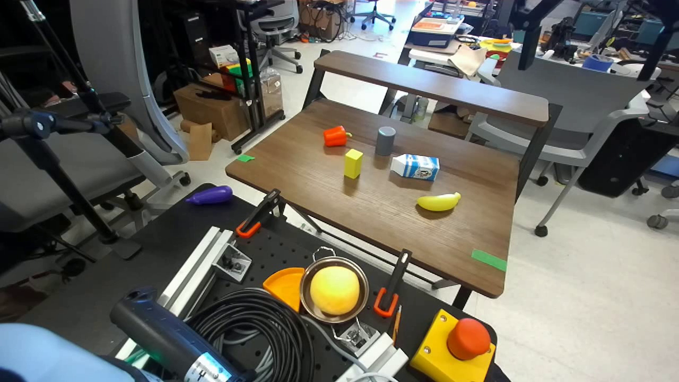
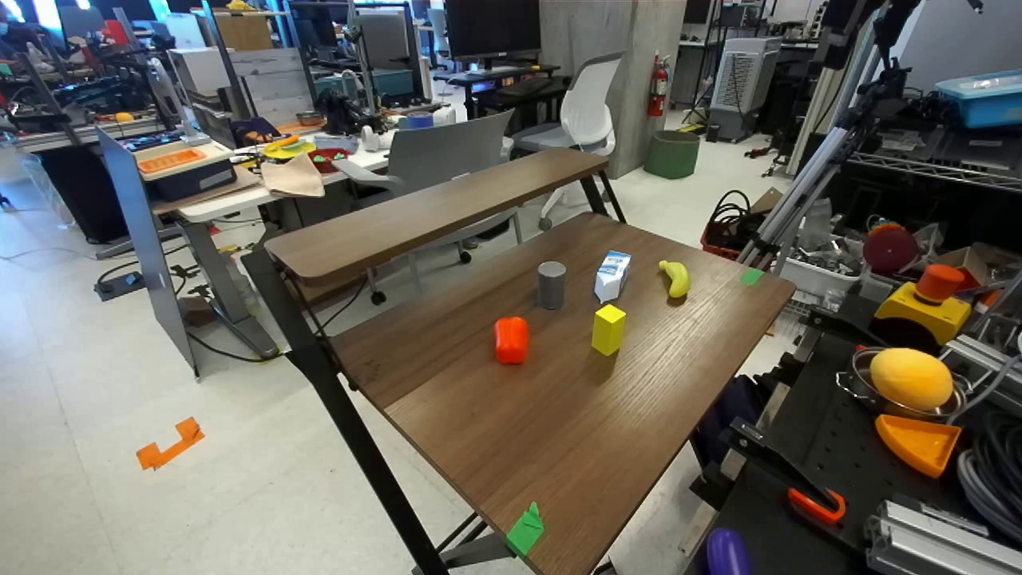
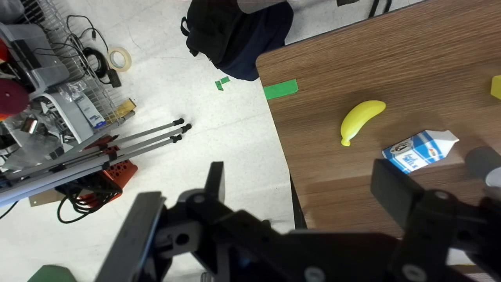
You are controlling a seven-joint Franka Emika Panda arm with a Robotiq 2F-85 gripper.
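Observation:
My gripper stands open in the wrist view, its two black fingers wide apart with nothing between them. High at the upper right of exterior view 1, the gripper [image 1: 589, 58] hangs clear of the table. On the brown table [image 1: 382, 210] lie a yellow banana [image 1: 439, 202] and a blue-and-white milk carton [image 1: 417, 166] on its side. A grey cylinder [image 1: 385, 140] stands upright behind a yellow block [image 1: 353, 163]. The orange-red pepper [image 1: 336, 136] sits toward the far left. In the wrist view, the banana [image 3: 362, 120] and carton [image 3: 420, 149] lie beyond the fingers.
A raised shelf [image 1: 433, 83] runs along the table's far side. The near black bench carries a metal pan [image 1: 310, 309] with a yellow round object [image 1: 334, 290], a purple eggplant [image 1: 210, 195], clamps and an emergency stop [image 1: 469, 338]. The table's front stretch is bare.

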